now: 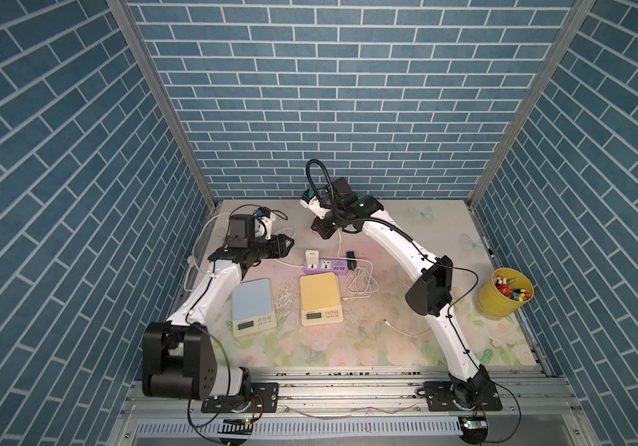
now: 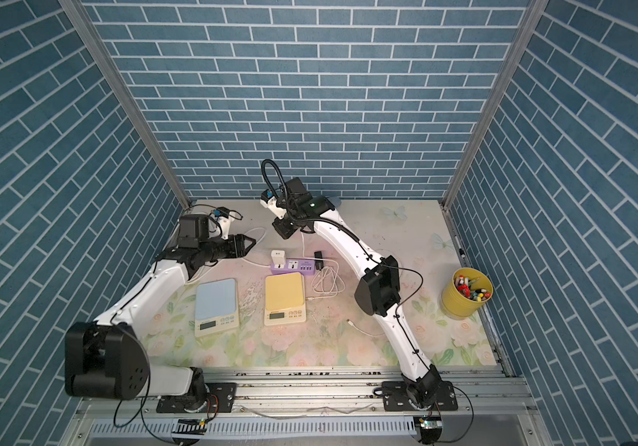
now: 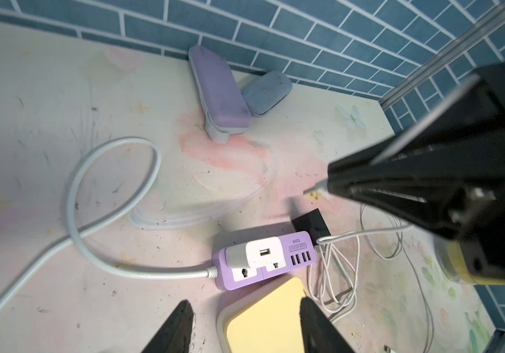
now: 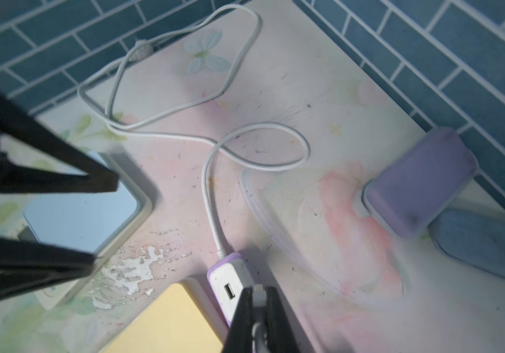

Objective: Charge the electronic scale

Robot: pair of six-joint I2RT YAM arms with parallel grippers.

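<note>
My right gripper (image 1: pixel 322 227) is shut on a white cable plug (image 4: pixel 258 296), above and behind the purple power strip (image 1: pixel 324 266). The plug's tip also shows beyond the fingertips in the left wrist view. Plugged into the strip's left end is a white charger block (image 3: pixel 258 253) with a USB slot. My left gripper stands open and empty, left of the strip. In front of the strip sits the yellow scale (image 1: pixel 321 293), and the blue scale (image 1: pixel 252 301) lies further left. A white cable (image 1: pixel 356 297) reaches the yellow scale's right side.
A black adapter (image 3: pixel 311 225) and coiled white cable (image 3: pixel 337 276) lie right of the strip. A loose cable end (image 1: pixel 387 322) rests at front right. Purple (image 3: pixel 220 88) and blue (image 3: pixel 267 93) cases stand by the back wall. A yellow bucket (image 1: pixel 503 297) is far right.
</note>
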